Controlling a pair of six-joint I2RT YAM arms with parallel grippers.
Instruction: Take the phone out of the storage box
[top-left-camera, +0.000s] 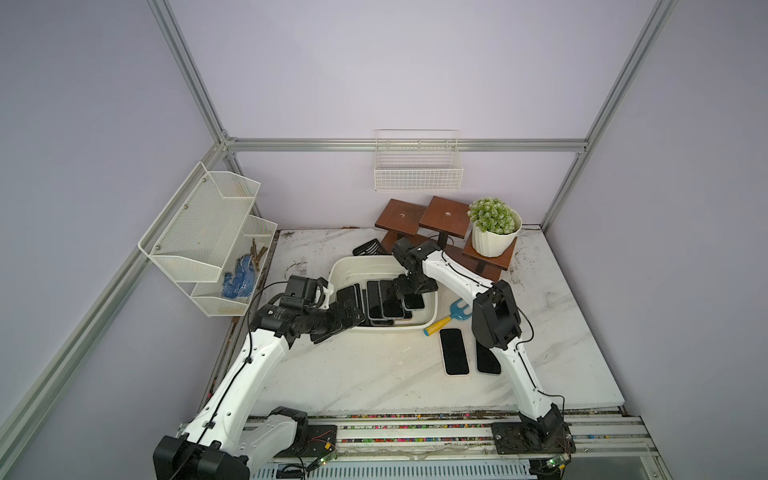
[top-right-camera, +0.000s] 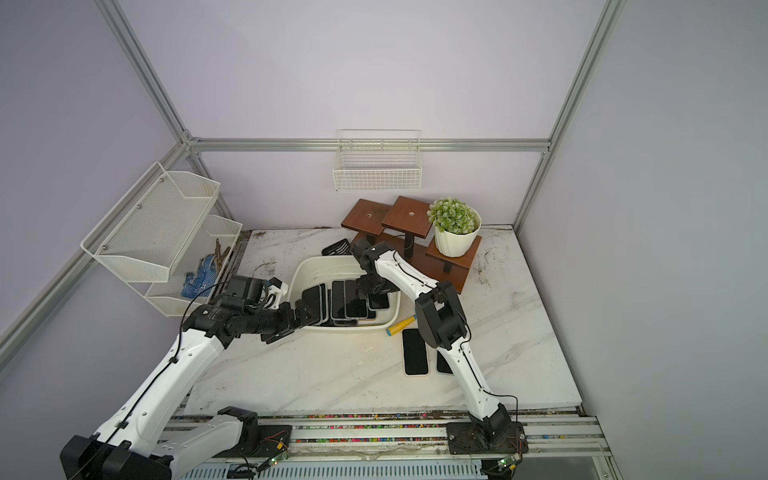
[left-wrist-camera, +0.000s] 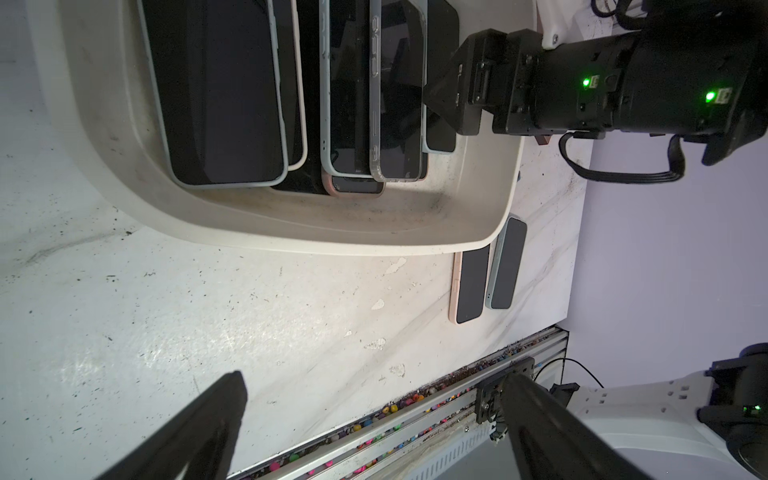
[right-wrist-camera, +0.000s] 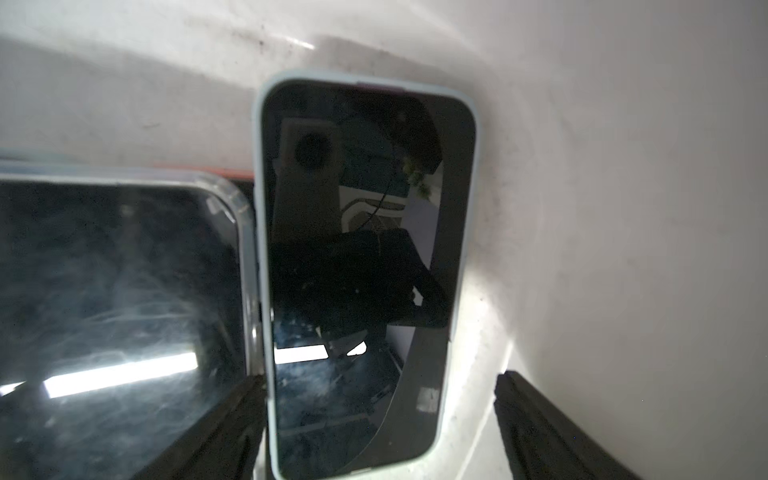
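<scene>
The off-white storage box (top-left-camera: 341, 272) holds several dark-screened phones, lying side by side and partly overlapping. At its right end lies a phone with a pale blue rim (right-wrist-camera: 364, 280), screen up. My right gripper reaches into the box over this phone. Its fingers straddle the lower part, the left one close to the phone's left edge, the right one apart from it by the box wall. Whether the left finger touches cannot be told. My left gripper stands open at the box's front left, nothing between its fingers.
Two phones, one pink-rimmed (top-left-camera: 453, 352) and one darker (top-left-camera: 488, 359), lie on the table in front right. A yellow-handled fork (top-left-camera: 437, 325) rests beside the box. Wooden stands (top-left-camera: 402, 216) and a potted plant (top-left-camera: 491, 217) are behind. The front left table is clear.
</scene>
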